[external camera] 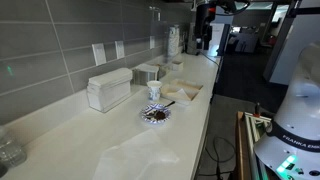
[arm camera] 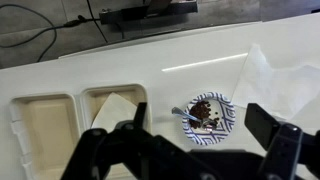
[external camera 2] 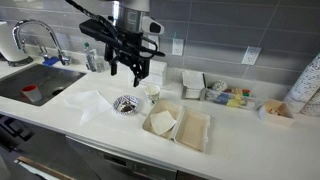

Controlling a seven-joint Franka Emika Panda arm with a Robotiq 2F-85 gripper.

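Note:
A small bowl with a blue-and-white patterned rim point(arm camera: 228, 103) holds dark brown bits, and a spoon point(arm camera: 181, 112) rests in it with its handle over the rim. My gripper is open above the counter, its black fingers wide apart and nothing between them. In exterior view 2 the gripper point(external camera 2: 125, 75) hangs well above the bowl point(external camera 2: 126, 103), clear of it. Beside the bowl lies an open two-part box point(external camera 2: 178, 112), with a pale paper-like piece point(arm camera: 116, 108) in one half.
A white patterned cup point(external camera 2: 153, 92) stands behind the bowl. White sheets point(external camera 2: 88, 103) lie flat on the other side. Toward the wall are a plastic container of packets point(external camera 2: 230, 97) and a wooden box point(external camera 2: 275, 112). The sink point(external camera 2: 35, 85) is at far left; the right counter is clear only at the front.

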